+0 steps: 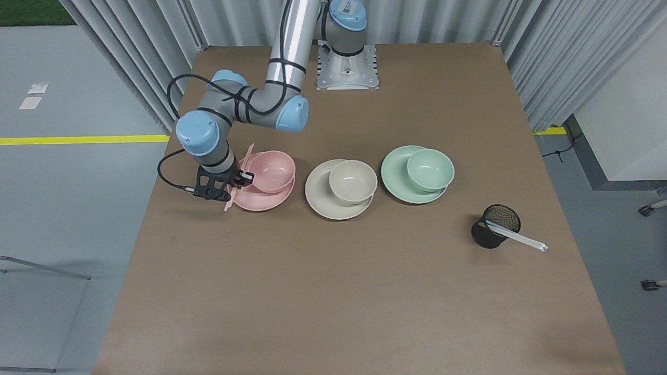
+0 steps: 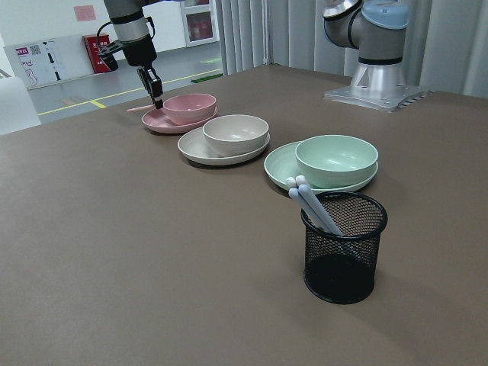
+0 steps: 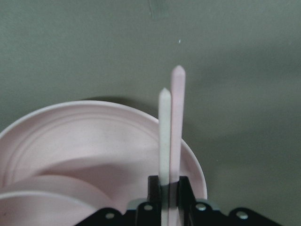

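My gripper is shut on two pink chopsticks, held side by side, over the edge of the pink plate (image 3: 108, 141). A pink bowl (image 1: 271, 169) sits on that plate. To its right stand a cream bowl (image 1: 353, 180) on a cream plate (image 1: 322, 200) and a mint bowl (image 1: 430, 167) on a mint plate (image 1: 398, 186). A black mesh holder (image 2: 340, 271) at the right holds several white chopsticks (image 2: 313, 206).
The arm's base (image 1: 347, 72) stands at the back of the brown table (image 1: 350, 287). The front of the table is clear; the left edge lies close to my arm.
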